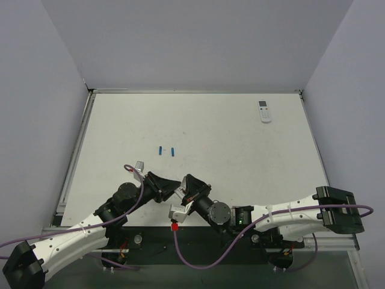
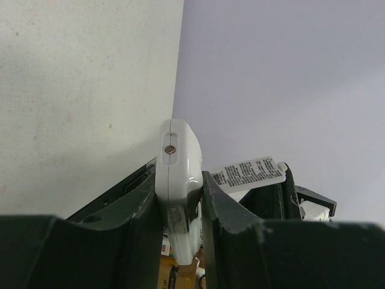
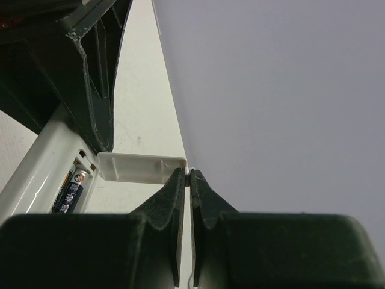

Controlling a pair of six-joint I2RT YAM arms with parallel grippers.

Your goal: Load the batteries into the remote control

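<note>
A white remote control (image 2: pixel 180 159) is clamped between the fingers of my left gripper, which is shut on it. In the right wrist view the remote's open back shows a dark battery (image 3: pixel 73 191) in its compartment, with part of a second beside it. The white battery cover (image 3: pixel 141 168) swings out from the compartment's end. My right gripper is shut, its fingertips right at the cover's free edge; whether that thin edge is pinched cannot be told. From above, both grippers meet around the remote, mostly hidden by them.
Two blue batteries (image 1: pixel 160 150) lie apart on the white table (image 1: pixel 210 132), beyond the arms. Another white remote (image 1: pixel 264 111) rests at the far right. Much of the table's middle is clear; grey walls enclose the sides and back.
</note>
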